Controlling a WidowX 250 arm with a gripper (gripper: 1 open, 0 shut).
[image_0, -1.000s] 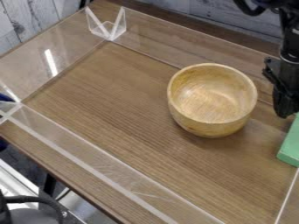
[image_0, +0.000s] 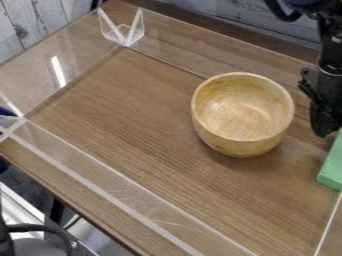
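The black gripper (image_0: 321, 117) is at the right edge of the camera view, angled down just right of a wooden bowl (image_0: 243, 113). Its tip is low beside a flat green object (image_0: 330, 168) that is partly cut off by the frame. The gripper looks shut, with nothing visible between its fingers, though its tip is dark and small.
The wooden table (image_0: 120, 150) is largely clear left of the bowl. Clear strips with tape run along its left and back. A transparent piece (image_0: 122, 31) stands at the back left. Dark equipment with a cable (image_0: 40, 228) sits at the lower left.
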